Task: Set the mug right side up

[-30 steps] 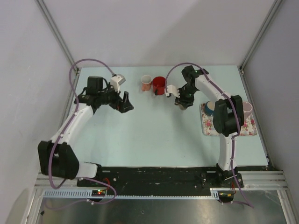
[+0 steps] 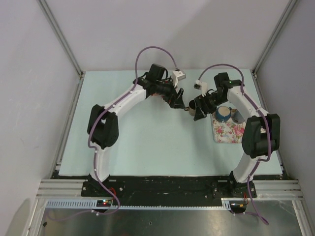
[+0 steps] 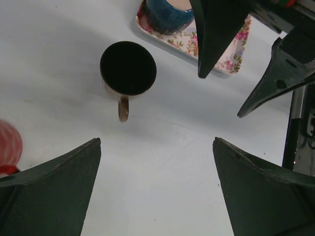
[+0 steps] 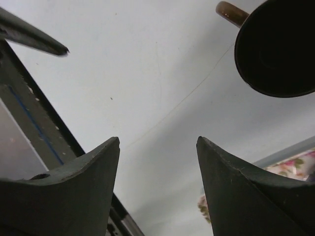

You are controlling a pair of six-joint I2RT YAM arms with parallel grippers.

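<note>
The mug (image 3: 118, 88), pale outside with a dark interior and a brown handle, stands on the table with its open mouth facing up. In the top view the mug (image 2: 192, 107) sits between the two grippers, partly covered by the right one, its handle toward the left. My left gripper is open and empty, short of the handle side. Over on the mug's right, my right gripper is also open with nothing between its fingers; in its own view the mug (image 4: 278, 49) shows at upper right, outside the fingers.
A floral tray (image 2: 227, 135) lies to the right, holding a blue mug (image 2: 223, 114) and a greyish one (image 2: 237, 116). A red mug (image 3: 9, 145) stands left of the mug, mostly hidden in the top view by the left arm. The table's front and middle are bare.
My left gripper has swung far to the right, up near the mug. The right gripper, earlier over the mug, has shifted toward its right side. More of the mug now shows, mouth up.
</note>
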